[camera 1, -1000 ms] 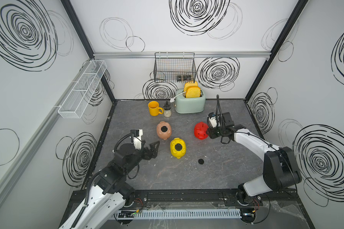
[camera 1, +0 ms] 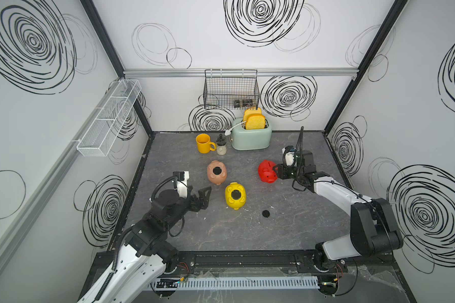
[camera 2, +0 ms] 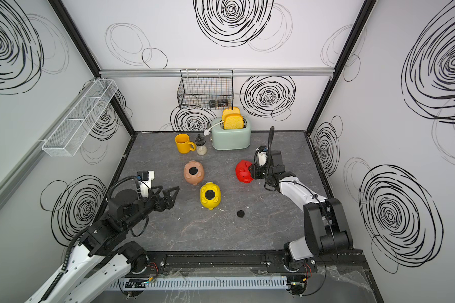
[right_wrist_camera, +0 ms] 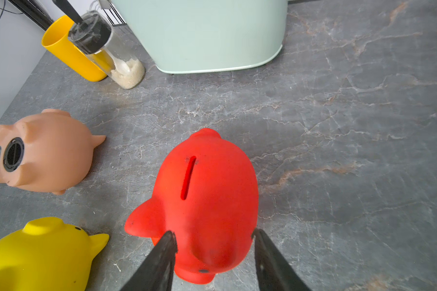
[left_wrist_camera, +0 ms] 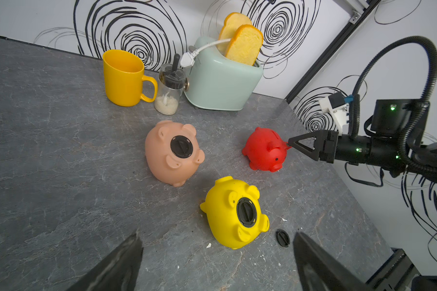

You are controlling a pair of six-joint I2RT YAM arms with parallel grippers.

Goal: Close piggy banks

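Note:
The red piggy bank [right_wrist_camera: 213, 198] stands on the table with its coin slot upward. My right gripper is at its side, parted fingers reaching either side of its lower part; whether they touch it I cannot tell. A yellow piggy bank [camera 1: 235, 196] and a pink piggy bank [camera 1: 216, 172] lie with black plugs upward, seen in the yellow one [left_wrist_camera: 246, 212] and the pink one [left_wrist_camera: 181, 146]. One loose black plug [camera 1: 265, 213] rests flat on the table. My left gripper [camera 1: 205, 198] hangs open and empty, left of the yellow bank.
At the back stand a mint toaster [camera 1: 251, 138] with toast slices, an orange-yellow mug [camera 1: 204, 144] and a small jar [camera 1: 221, 147]. A wire basket [camera 1: 231, 91] is on the rear wall. The table's front and right areas are mostly bare.
My right gripper has shifted slightly right and away from the front. The red piggy bank has moved a little the same way. The left arm and the other banks have stayed put.

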